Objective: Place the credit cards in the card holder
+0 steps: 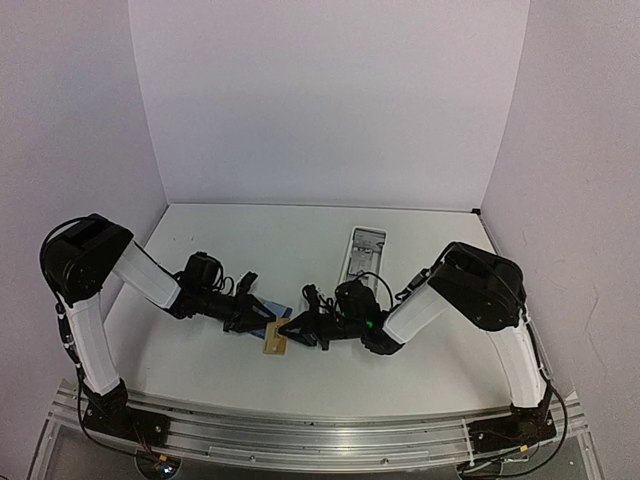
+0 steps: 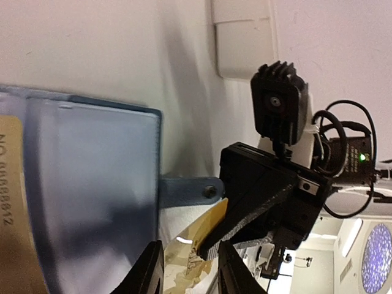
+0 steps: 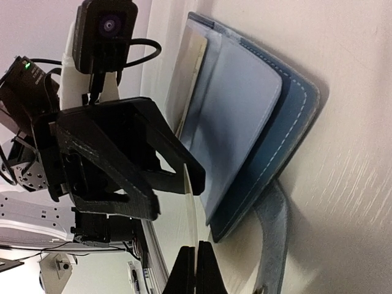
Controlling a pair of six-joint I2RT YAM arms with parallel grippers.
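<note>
A gold card (image 1: 274, 345) hangs between my two grippers. My right gripper is shut on it; the card (image 3: 192, 211) appears edge-on as a thin pale strip rising from its fingers. My left gripper is open, its fingertips apart and close to the gold card (image 2: 187, 251). Whether it touches the card, I cannot tell. The blue card holder (image 3: 236, 113) lies open on the table under the grippers, partly covered in the top view. Another gold card (image 2: 11, 202), with printed numbers, is in one side of the holder.
A white tray (image 1: 345, 265) stands behind the right gripper, partly hidden by it. The holder's strap (image 2: 187, 191) sticks out at its side. The front of the white table (image 1: 240, 235) is clear.
</note>
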